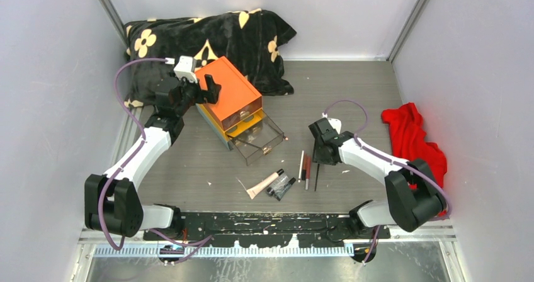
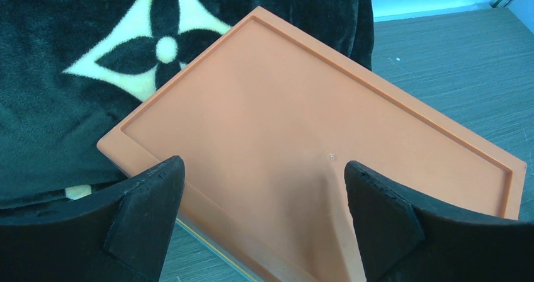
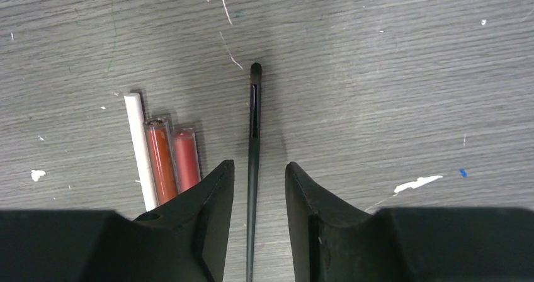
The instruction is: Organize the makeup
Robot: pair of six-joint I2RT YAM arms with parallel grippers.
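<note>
An orange organizer (image 1: 228, 87) stands at the back left, its clear lower drawer (image 1: 267, 145) pulled out with a thin item inside. My left gripper hangs over its lid, fingers apart with nothing visible between. My right gripper is over a thin black brush (image 3: 254, 131), fingers parted on either side of it. Left of the brush lie a white pencil (image 3: 140, 143), an orange-red gloss tube (image 3: 162, 162) and a pink-red tube (image 3: 186, 156). A beige tube (image 1: 263, 184) and dark tubes (image 1: 283, 187) lie at the front middle.
A black patterned cloth (image 1: 164, 36) lies along the back. A red cloth (image 1: 415, 143) lies at the right wall. The table (image 1: 346, 87) has free room at the back right and front left.
</note>
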